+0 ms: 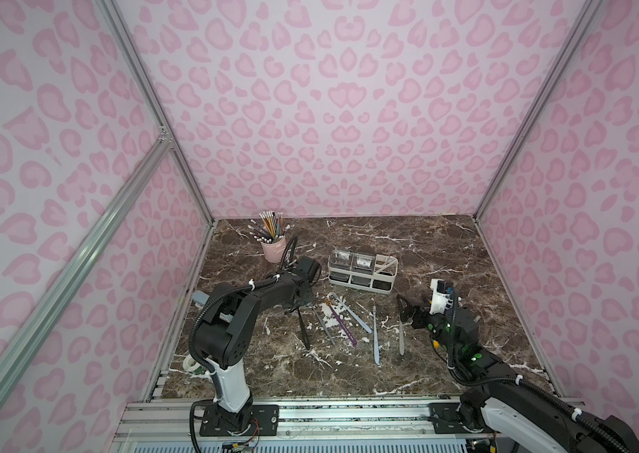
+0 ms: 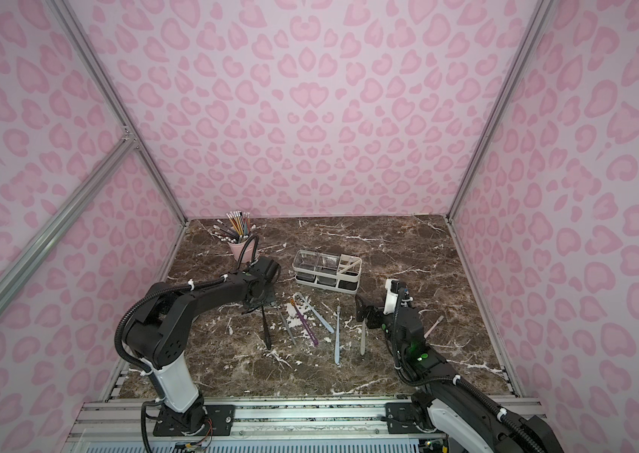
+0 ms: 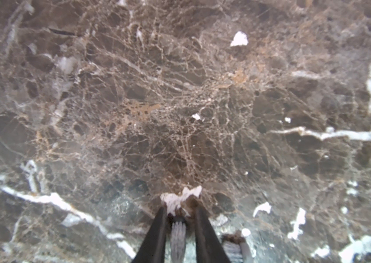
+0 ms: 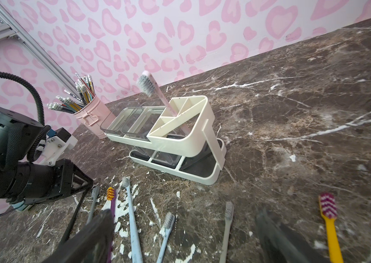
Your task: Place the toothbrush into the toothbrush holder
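Note:
The white toothbrush holder (image 1: 361,281) stands at the table's middle, a pale pink toothbrush (image 4: 163,97) upright in it. Toothbrushes lie in front: dark (image 1: 303,332), purple (image 1: 345,328), light blue (image 1: 376,339), grey (image 1: 402,343), yellow (image 4: 332,232). In the left wrist view, my left gripper is low over the table, fingers apart around a dark brush head with grey bristles (image 3: 178,236); they do not visibly grip it. Another brush head (image 3: 233,249) lies just right of it. My right gripper stands open above the brushes at the right, its blurred fingers far apart.
A pink cup (image 1: 274,249) full of pencils stands at the back left, behind my left arm. The marble table (image 1: 440,241) is clear at the back right. White flakes are scattered among the brushes. Pink-patterned walls enclose the back and sides.

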